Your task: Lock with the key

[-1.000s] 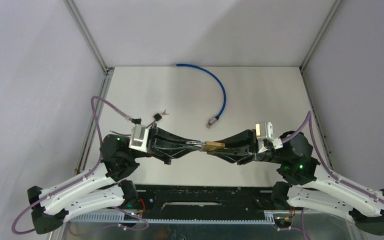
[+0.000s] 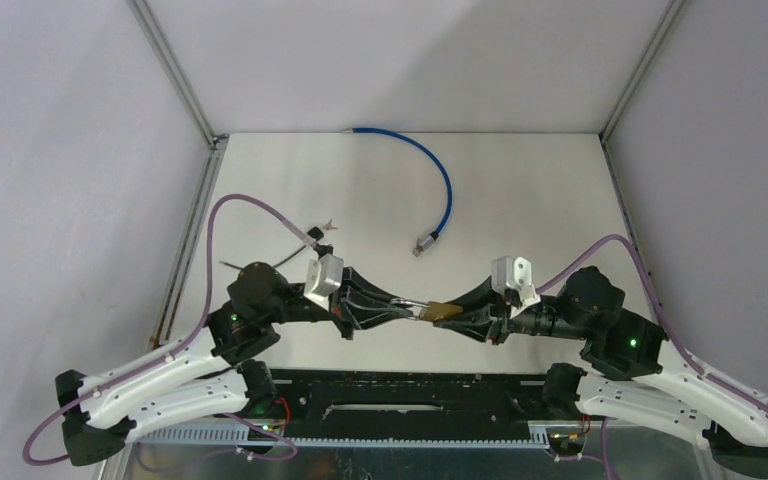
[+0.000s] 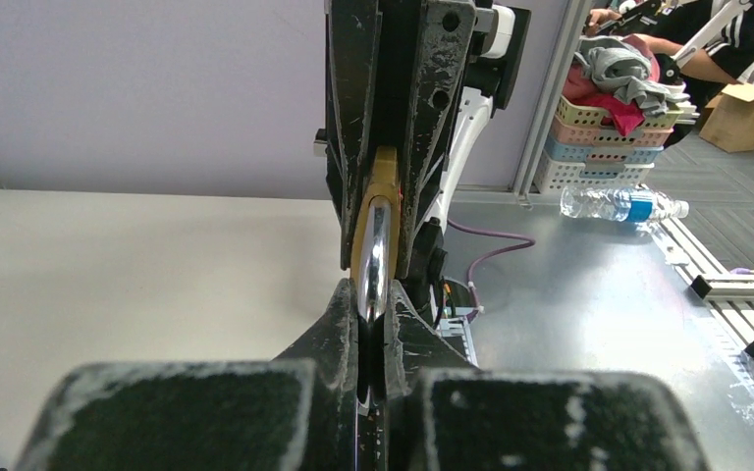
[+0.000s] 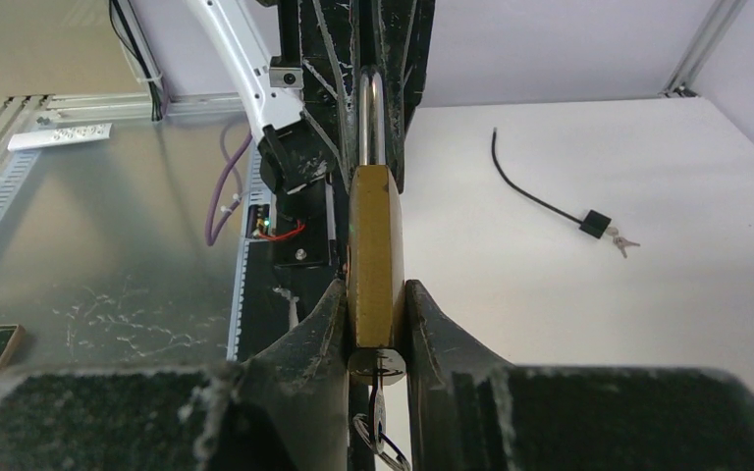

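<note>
Between my two grippers hangs a brass padlock (image 2: pixel 440 311) with a long silver shackle (image 3: pixel 377 250). My left gripper (image 2: pixel 400 308) is shut on the shackle. My right gripper (image 2: pixel 450 316) is at the brass body, its fingers close on either side; in the right wrist view they touch or nearly touch it, and I cannot tell whether they grip. Keys on a ring (image 4: pixel 378 432) hang from the bottom of the body, partly hidden between the right fingers.
A black cable lock (image 4: pixel 594 224) with keys (image 4: pixel 621 241) lies on the white table's left side. A blue cable (image 2: pixel 430 158) lies at the back middle. The front middle of the table beneath my grippers is otherwise clear.
Over the last second both grippers have shifted right and down toward the table, the padlock between them turning slightly.
</note>
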